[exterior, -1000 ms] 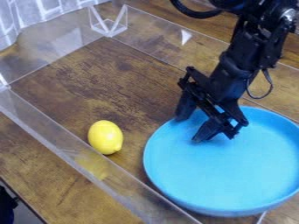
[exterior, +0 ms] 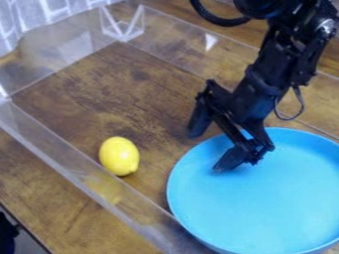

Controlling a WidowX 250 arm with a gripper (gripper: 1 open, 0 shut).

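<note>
My black gripper (exterior: 220,133) hangs over the upper-left rim of a large blue plate (exterior: 252,202), open, its fingers spread apart; I see nothing held between them. A yellow lemon (exterior: 119,156) lies on the wooden floor of the tray to the left of the plate, apart from the gripper.
Clear plastic walls (exterior: 82,181) border the wooden area along the left and back. The wood left of my gripper and behind the lemon is bare. Cables loop at the top of the arm.
Over the last second the gripper has shifted slightly left and its fingers look more spread. The plate has shifted a little; the lemon stays in place.
</note>
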